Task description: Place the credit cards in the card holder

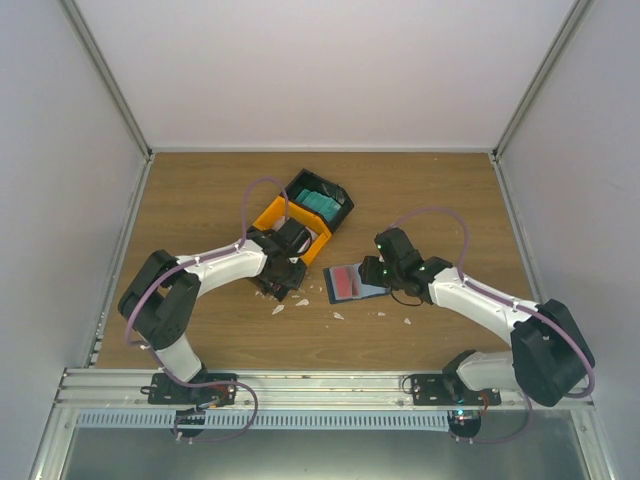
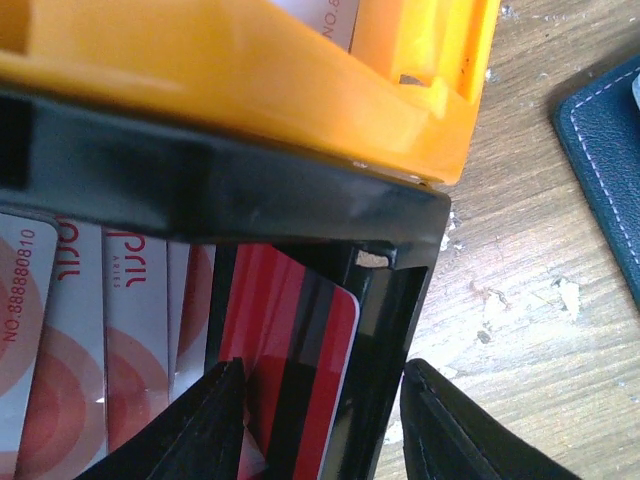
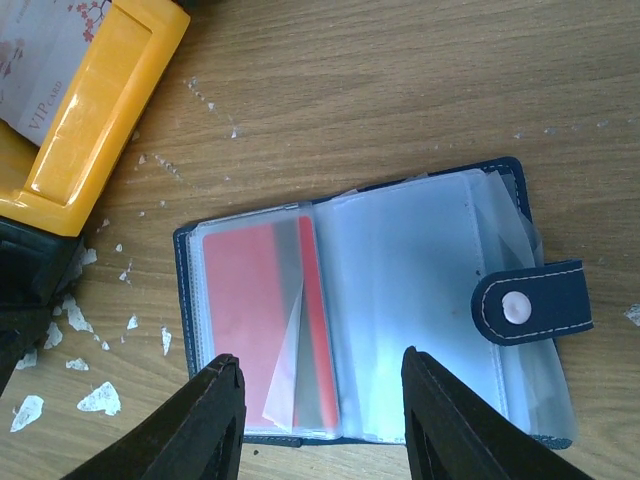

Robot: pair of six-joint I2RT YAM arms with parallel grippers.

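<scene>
In the left wrist view a red card (image 2: 335, 370) with a dark stripe leans at the end of a black box, beside several white-and-pink cards (image 2: 135, 300). My left gripper is open there, one finger on each side of the red card, with gaps showing. The card holder (image 3: 410, 285) lies unfolded on the table, dark blue edged with clear sleeves. A red card (image 3: 245, 290) shows in its left sleeve, under a lifted clear flap. Above the holder, my right gripper is open and empty.
A yellow box (image 1: 318, 245) with cards stands behind the black one, its wall close to my left gripper. Farther back is another black box (image 1: 345, 212) with teal cards. White flakes (image 3: 100, 399) litter the wood. The back right table is clear.
</scene>
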